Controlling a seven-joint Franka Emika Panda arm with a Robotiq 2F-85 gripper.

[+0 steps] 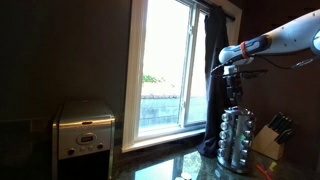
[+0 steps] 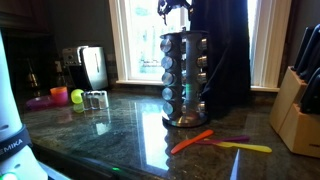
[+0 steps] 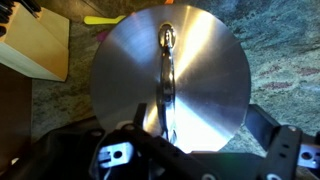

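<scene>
A round rotating spice rack (image 1: pixel 236 140) with several silver-lidded jars stands upright on the counter. In the wrist view, its shiny metal top (image 3: pixel 215 75) fills the middle, with a chrome handle (image 3: pixel 167 85) running across it. My gripper is directly over this top, fingers spread wide to either side of the handle and nothing gripped. Exterior view 2 shows the gripper (image 2: pixel 175 10) just above the rack (image 2: pixel 185 80), partly cut off by the frame's upper edge. Whether the fingertips touch the rack cannot be made out.
A knife block (image 2: pixel 303 105) stands right of the rack. Orange (image 2: pixel 192 141) and yellow-handled (image 2: pixel 240 147) utensils lie in front. A silver appliance (image 1: pixel 86 140) is farther left. A dark curtain (image 1: pixel 216 70) hangs close behind the rack.
</scene>
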